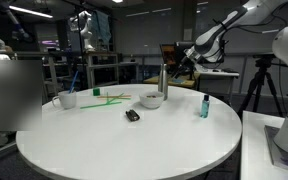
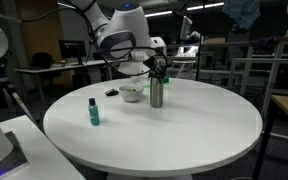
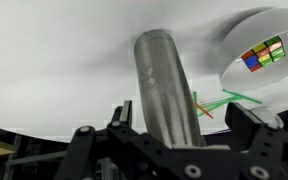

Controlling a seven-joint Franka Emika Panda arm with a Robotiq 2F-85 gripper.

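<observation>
A tall silver cylinder (image 3: 164,90) stands upright on the white table, close to the white bowl. My gripper is open, its dark fingers (image 3: 117,138) on either side of the cylinder with gaps showing. The cylinder's near end is partly hidden by the gripper in the wrist view. From the second exterior view, the gripper (image 2: 160,72) is at the top of the cylinder (image 2: 157,94). The first exterior view also shows the cylinder (image 1: 163,82) beside the bowl, below the reach of the arm.
The white bowl (image 1: 152,101) holds a colourful cube (image 3: 263,52). A teal bottle (image 1: 205,104) stands near the table's right edge. Further left are a black object (image 1: 132,115), green and orange sticks (image 1: 109,100), a green block (image 1: 96,92) and a mug (image 1: 67,100). The front table area is clear.
</observation>
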